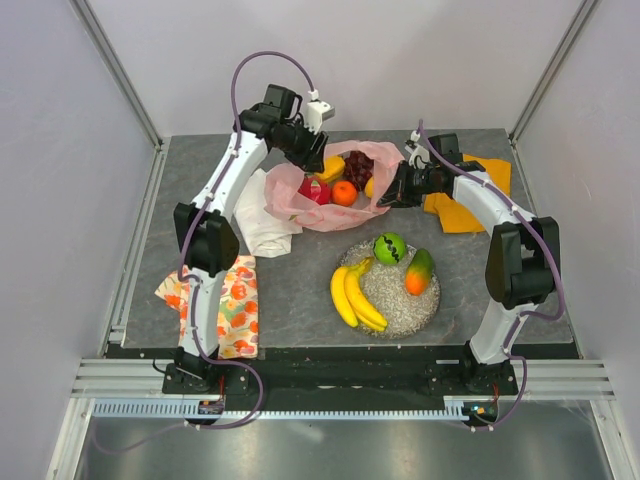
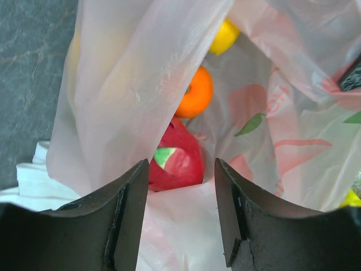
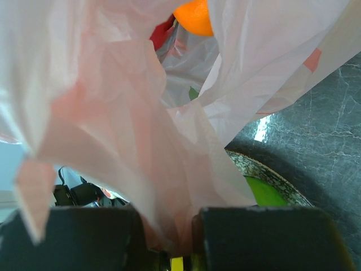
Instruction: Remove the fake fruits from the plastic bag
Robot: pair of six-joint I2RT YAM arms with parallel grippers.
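Note:
The pink plastic bag (image 1: 310, 213) lies spread at the back middle. In it are a red fruit (image 1: 314, 191), an orange (image 1: 344, 193), a yellow fruit (image 1: 330, 167), dark grapes (image 1: 357, 170) and another yellow fruit (image 1: 369, 188). Over the bag's left side my left gripper (image 1: 311, 164) is open and empty; in its wrist view the red fruit (image 2: 183, 161) lies beyond the fingertips, partly under bag film. At the bag's right edge my right gripper (image 1: 394, 200) is part open around bunched film, which runs between its fingers in the right wrist view.
A speckled plate (image 1: 405, 305) in front bears bananas (image 1: 358, 297), a small watermelon (image 1: 389, 248) and a green-orange mango (image 1: 418, 272). White cloth (image 1: 264, 220), patterned cloth (image 1: 235, 310) and orange cloth (image 1: 490, 175) lie around. Bare table shows left of the plate.

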